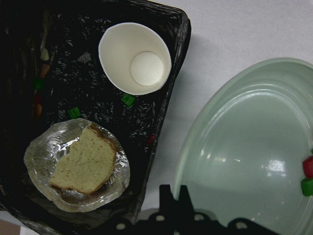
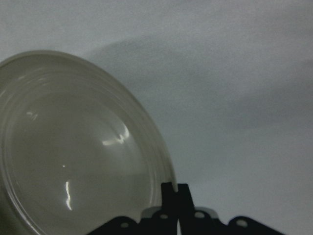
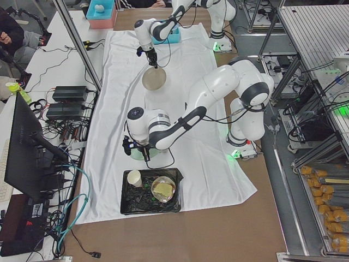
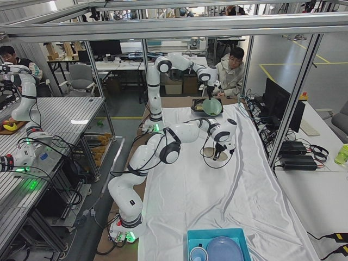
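Observation:
My left gripper is shut on the rim of a pale green plate (image 1: pixel 244 147), which holds small red and green pieces at its right. It is beside a black-lined tray (image 1: pixel 78 58) containing a white cup (image 1: pixel 134 58), a foil dish (image 1: pixel 44 161) with a slice of bread (image 1: pixel 85 161), and small scraps. In the right wrist view my right gripper is shut on the rim of a beige plate (image 2: pixel 73 142).
A blue bin (image 4: pixel 196 236) with a blue plate (image 4: pixel 222 250) and a mug stands at the far end from the tray. The white cloth is largely clear. A monitor and cables line one long side.

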